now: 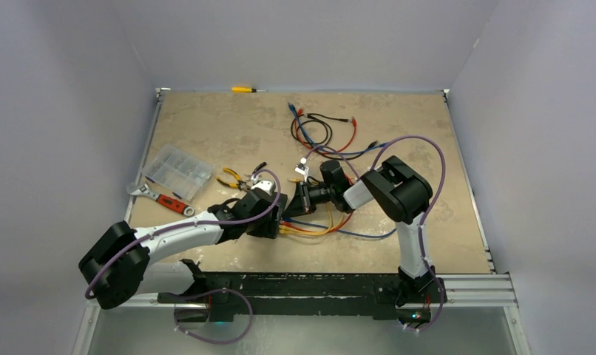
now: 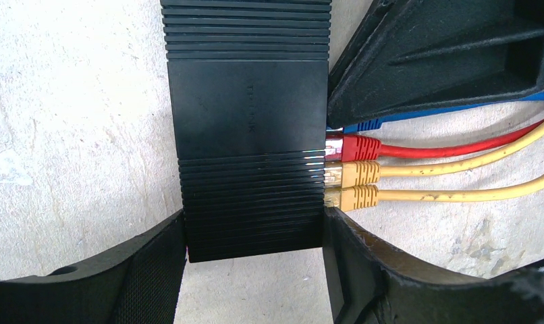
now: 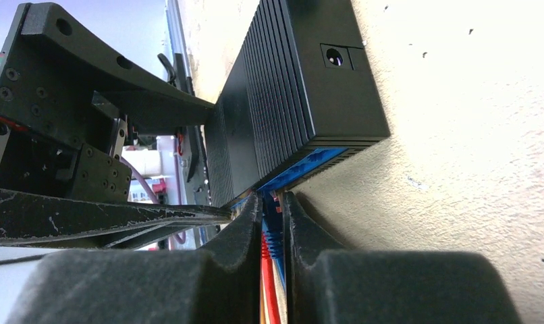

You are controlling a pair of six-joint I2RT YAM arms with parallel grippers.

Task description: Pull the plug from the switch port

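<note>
The black switch [image 2: 249,108] has blue, red [image 2: 360,147] and two yellow [image 2: 357,174] plugs along one side in the left wrist view. My left gripper is shut on the switch across its width. My right gripper is at the port side by the blue plug [image 3: 275,246], its fingertips close together around that plug, just below the switch's edge. How firmly it grips is hard to tell.
A clear parts box [image 1: 177,170], an adjustable wrench [image 1: 169,203] and pliers [image 1: 230,177] lie to the left. Tangled cables [image 1: 317,133] and a yellow screwdriver [image 1: 243,89] lie at the back. The right side of the board is fairly clear.
</note>
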